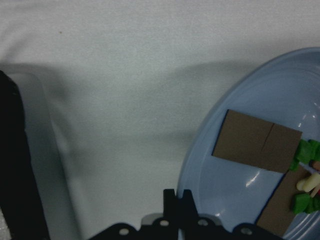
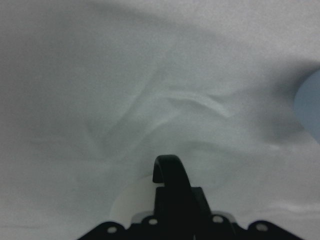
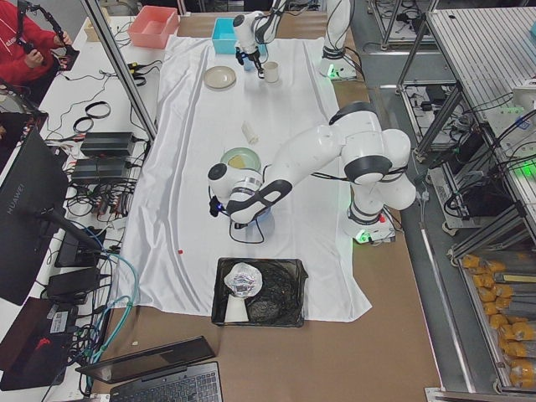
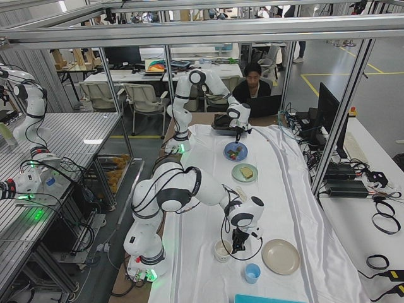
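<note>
My left gripper is shut over the rim of a blue plate (image 1: 235, 200), with the rim between its fingertips. The plate holds brown flat pieces (image 1: 250, 140) and green bits (image 1: 303, 150) with other small food-like items. At the other end of the cloth, my right gripper points down between a cream mug (image 4: 222, 254) and a beige plate (image 4: 281, 257), near a small blue cup (image 2: 310, 105). Its fingers are closed on the cream mug.
A green plate (image 4: 244, 172) and a pale object (image 3: 249, 132) lie mid-cloth. A black tray (image 3: 276, 306) with foil sits beyond the left arm's side, a teal bin (image 3: 223, 35) at the opposite end. The cloth's side along the monitors is clear.
</note>
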